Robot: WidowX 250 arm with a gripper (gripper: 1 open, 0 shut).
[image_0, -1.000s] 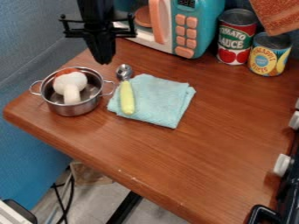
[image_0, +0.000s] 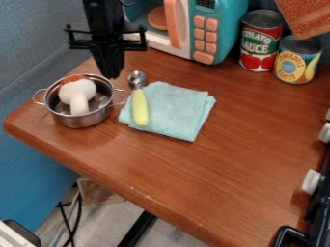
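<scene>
My black gripper [image_0: 111, 68] hangs at the upper left, above and just behind a steel pot [image_0: 80, 110]; whether it is open or shut is unclear. The pot holds a white mushroom-like object [image_0: 77, 92] and something red partly behind it. To the pot's right, a spoon with a yellow handle [image_0: 139, 111] lies on a folded light-blue cloth [image_0: 180, 114].
A teal toy microwave [image_0: 206, 29], a tomato sauce can [image_0: 260, 43] and a yellow-labelled can [image_0: 296, 60] stand at the back. A black appliance [image_0: 316, 193] lines the right edge. The table's right and front [image_0: 206, 183] are clear.
</scene>
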